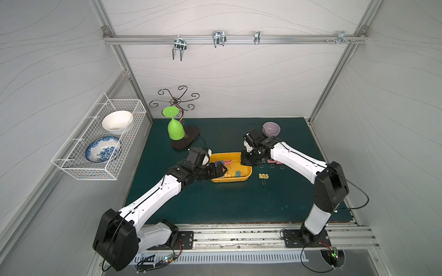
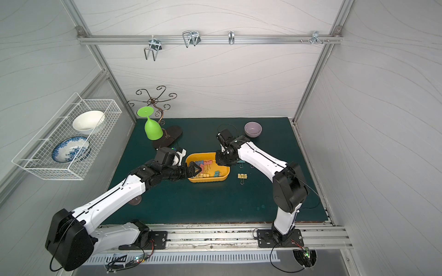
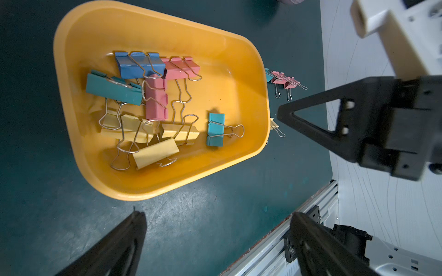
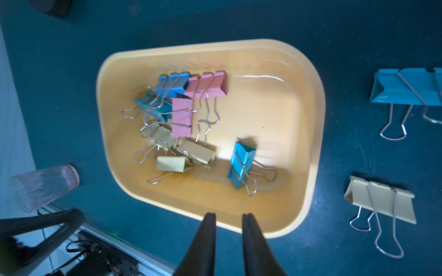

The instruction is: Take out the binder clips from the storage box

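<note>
The yellow storage box (image 3: 179,181) holds several binder clips. A blue clip (image 3: 138,64), pink clips (image 3: 156,97), a teal clip (image 3: 115,89) and cream clips (image 3: 155,153) are bunched at one end. Apart from them lies a lone teal clip (image 4: 240,164). Outside, a cream clip (image 4: 382,198) and a teal clip (image 4: 407,86) rest on the table, with pink clips (image 3: 284,80) beyond. My left gripper is wide open and empty at the box's left end. My right gripper is over the box's right side, fingers slightly apart, nothing between them.
A mauve bowl (image 1: 271,129) stands at the back right. The green goblet (image 1: 175,128) and scrolled metal stand (image 1: 175,101) are at the back left. A clear cup (image 4: 46,186) shows near the left arm. The table front is mostly clear.
</note>
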